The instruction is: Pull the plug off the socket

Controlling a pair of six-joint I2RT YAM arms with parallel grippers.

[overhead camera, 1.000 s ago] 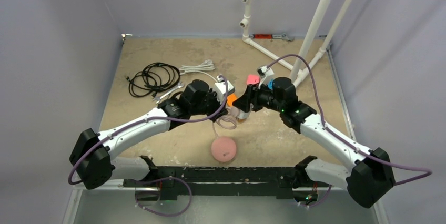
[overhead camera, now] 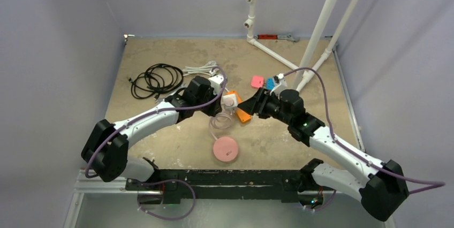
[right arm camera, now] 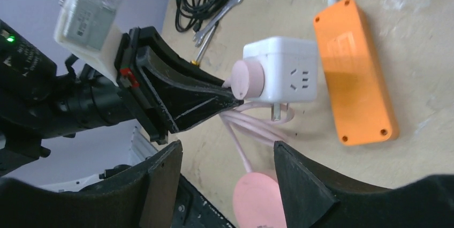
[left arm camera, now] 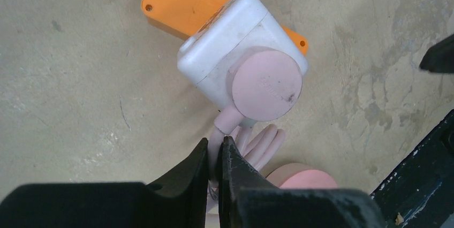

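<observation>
My left gripper is shut on the pink cable right behind the round pink plug (left arm camera: pixel 267 86). The plug sits against a face of the white cube socket (left arm camera: pixel 206 67), and the two hang together from this gripper. In the right wrist view the socket (right arm camera: pixel 292 67) appears raised off the table, with metal prongs (right arm camera: pixel 276 112) pointing down. To the right of it in the top view, my right gripper (overhead camera: pixel 251 106) stands apart from the socket. Its fingers (right arm camera: pixel 163 177) are spread with nothing between them.
An orange power strip (right arm camera: pixel 356 78) lies close to the socket. The coiled pink cable leads to a pink disc (overhead camera: pixel 225 149) near the front. Black cables (overhead camera: pixel 156 81) and a white cable (overhead camera: pixel 201 69) lie at the back left. White pipes (overhead camera: pixel 321 22) stand at the back right.
One second ago my right gripper was at the socket; now a gap separates them. The left gripper has shifted left, carrying plug and socket. The right gripper's fingers have spread.
</observation>
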